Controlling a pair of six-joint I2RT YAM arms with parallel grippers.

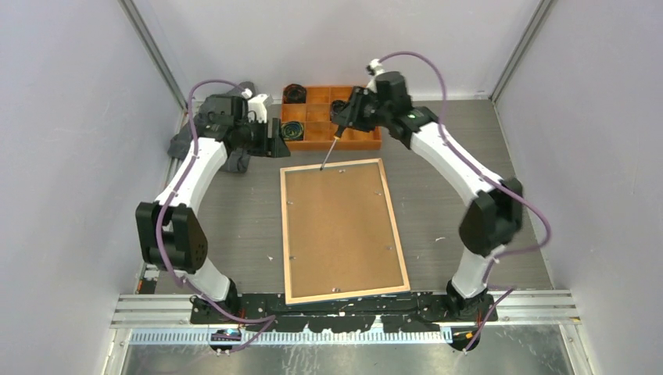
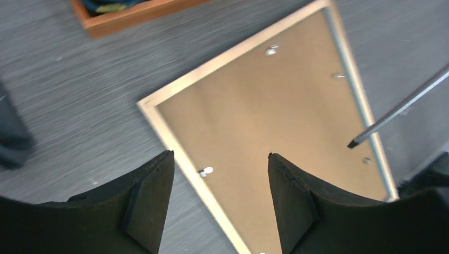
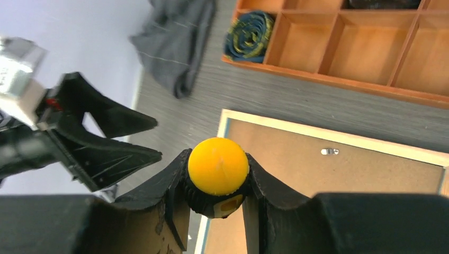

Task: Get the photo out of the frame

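The picture frame (image 1: 384, 197) lies back side up on the table, a light wooden border around a brown backing board (image 1: 344, 234). Small metal clips, such as this clip (image 2: 206, 171), sit along its inner edges. My right gripper (image 1: 342, 125) is shut on a screwdriver with a black and yellow handle (image 3: 218, 166). The screwdriver's shaft (image 1: 327, 156) slants down over the frame's top edge; whether its tip touches anything I cannot tell. To the left, above the frame's top left corner, my left gripper (image 1: 280, 147) stands open with nothing between its fingers. The photo itself is hidden.
An orange compartment box (image 1: 320, 146) with dark coiled items stands behind the frame. Dark grey cloth (image 1: 234, 160) lies at the back left, partly behind my left arm. Bare table shows on both sides of the frame.
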